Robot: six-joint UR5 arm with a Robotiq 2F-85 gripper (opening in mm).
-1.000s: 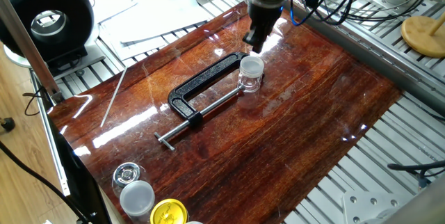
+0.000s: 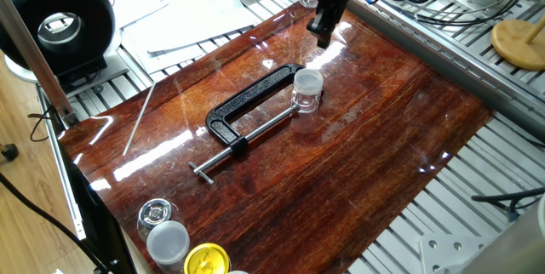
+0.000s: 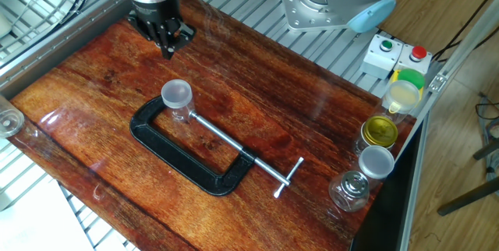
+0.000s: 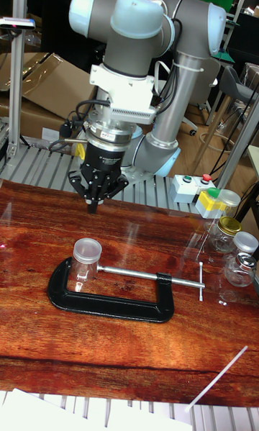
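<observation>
My gripper (image 2: 322, 42) hangs above the table, its fingers together and nothing showing between them. In exterior view 2 the gripper (image 3: 168, 51) is over bare wood, up and left of a clear jar (image 3: 180, 109) with a frosted lid. The jar stands upright inside the mouth of a black C-clamp (image 3: 175, 156) lying flat on the wood. The tip of the clamp's silver screw (image 3: 234, 143) is close to the jar's side; whether it touches I cannot tell. Exterior view 3 has the gripper (image 4: 92, 208) higher than the jar (image 4: 85, 262) and apart from it.
Several more jars crowd one table edge, among them a gold-lidded jar (image 3: 380, 132) and a silver-lidded jar (image 3: 352, 189). Red and green button boxes (image 3: 395, 54) stand beyond that edge. A thin white stick (image 4: 216, 377) lies near the front. Much of the wooden tabletop (image 2: 375, 155) is free.
In exterior view 1 my gripper has moved up and slightly right, away from the jar and clamp. Jar and clamp have stayed put.
</observation>
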